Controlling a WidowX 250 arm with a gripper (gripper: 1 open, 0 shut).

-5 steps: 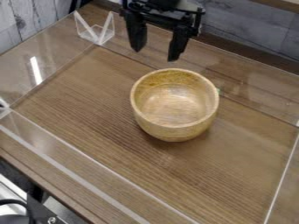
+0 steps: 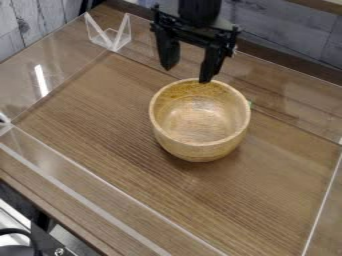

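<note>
A beige bowl (image 2: 199, 120) sits empty on the wooden table (image 2: 94, 140), right of centre. The black gripper (image 2: 190, 62) hangs over the table just behind the bowl, with two dark finger parts spread apart at left and right. No object shows between them.
Clear plastic pieces stand at the upper left (image 2: 118, 33) and along the left edge. The table is otherwise bare to the left, right and front. Black cables show at the lower left corner.
The gripper has moved slightly down in the view, toward the bowl. The bowl has not moved.
</note>
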